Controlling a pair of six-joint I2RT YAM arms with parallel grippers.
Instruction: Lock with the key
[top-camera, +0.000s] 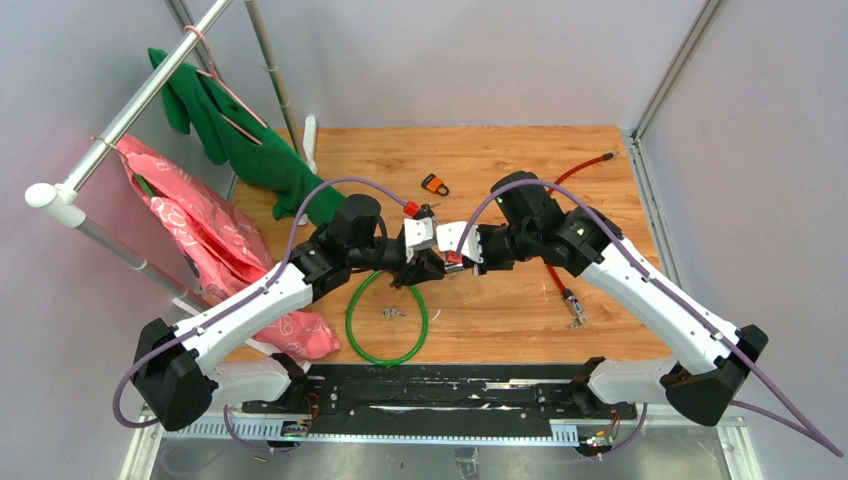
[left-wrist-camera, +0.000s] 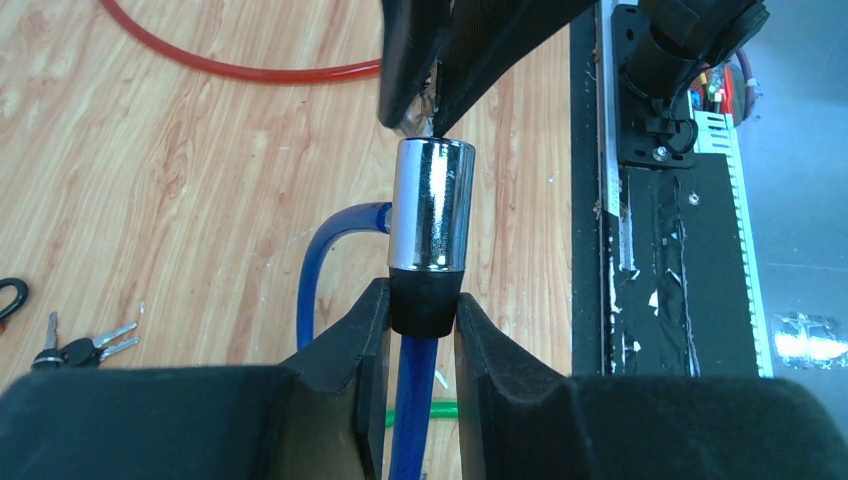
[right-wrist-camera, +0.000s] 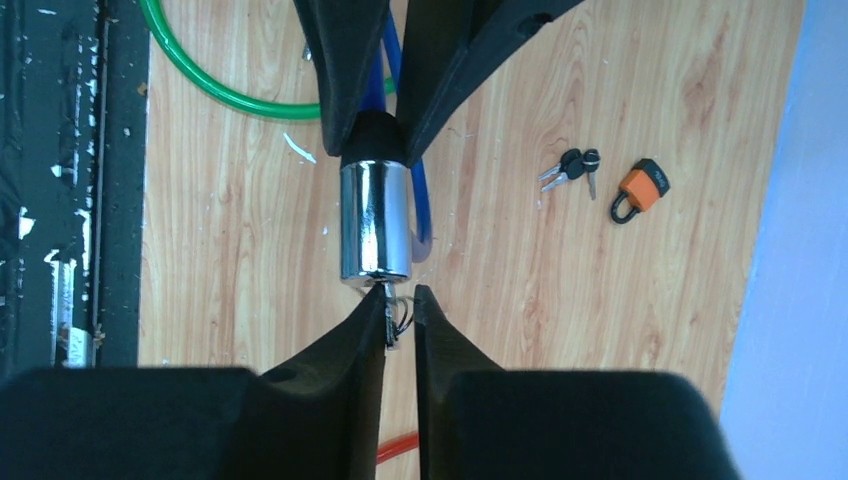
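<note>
A chrome cylinder lock with black base and blue cable (left-wrist-camera: 430, 205) is held between the fingers of my left gripper, which is shut on its base. My right gripper reaches the cylinder's other end, its fingertips close around a thin metal piece there, perhaps a key; whether it grips this is unclear. Keys lie on the wood (right-wrist-camera: 570, 165) beside an orange padlock (right-wrist-camera: 640, 190).
A green cable loop (top-camera: 350, 320) and a red cable (top-camera: 560, 280) lie on the table (top-camera: 500, 340). A rack with green and pink cloths (top-camera: 220, 240) crowds the left side.
</note>
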